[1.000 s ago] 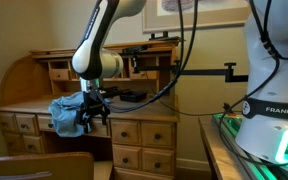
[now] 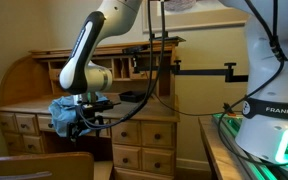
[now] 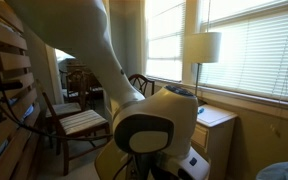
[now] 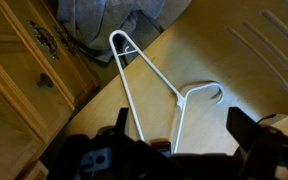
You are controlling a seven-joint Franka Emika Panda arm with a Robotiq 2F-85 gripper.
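A white clothes hanger (image 4: 162, 76) lies on the wooden desk top (image 4: 209, 55) in the wrist view, its hook curling to the right. My gripper is open over it, a dark finger on either side. The hanger's near end runs out of sight behind the gripper. A grey-blue cloth (image 4: 114, 22) lies at the top of that view. From outside, the blue cloth (image 2: 66, 114) hangs over the desk's front edge, right beside my gripper (image 2: 82, 124). No hanger can be made out in the exterior views.
Drawers with dark pulls (image 4: 46, 40) lie below the desk edge. A dark tray (image 2: 134, 96) sits on the desk to the right, with cubbyholes behind. A chair back (image 2: 39, 166) stands in front. A lamp (image 3: 201, 48) and a white cabinet (image 3: 216, 130) are by the windows.
The arm has come slightly left and down toward the desk edge over the last second. The cloth stays in place.
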